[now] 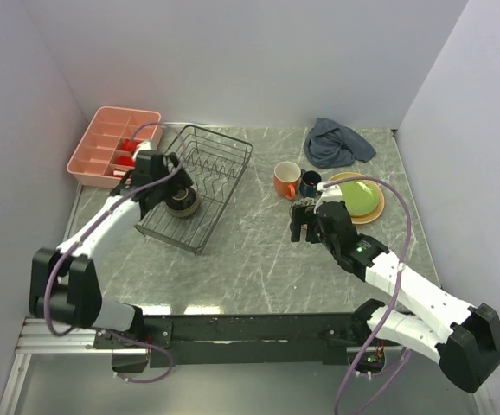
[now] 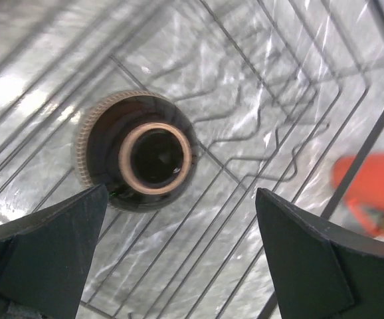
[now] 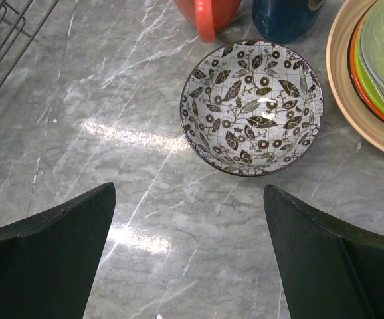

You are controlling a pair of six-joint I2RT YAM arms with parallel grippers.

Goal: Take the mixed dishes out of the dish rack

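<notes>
Over the left part of the wire dish rack (image 1: 217,207) my left gripper (image 1: 174,175) stands open, nothing between its fingers. Below it in the rack sits a dark round bowl (image 2: 96,156) with a ridged rim, and inside that a smaller dark vessel with a brown rim (image 2: 131,174). Both look apart from the fingers. At the right, my open right gripper (image 1: 307,226) hangs over the counter near a patterned bowl (image 3: 252,109), which lies ahead of its fingertips, untouched. An orange mug (image 1: 285,179), a dark blue mug (image 1: 310,182) and stacked plates (image 1: 359,198) stand behind.
A pink divided tray (image 1: 103,130) with red items is at the back left. A grey-blue cloth (image 1: 336,143) lies crumpled at the back right. The marble counter (image 1: 246,268) is clear in the middle and front.
</notes>
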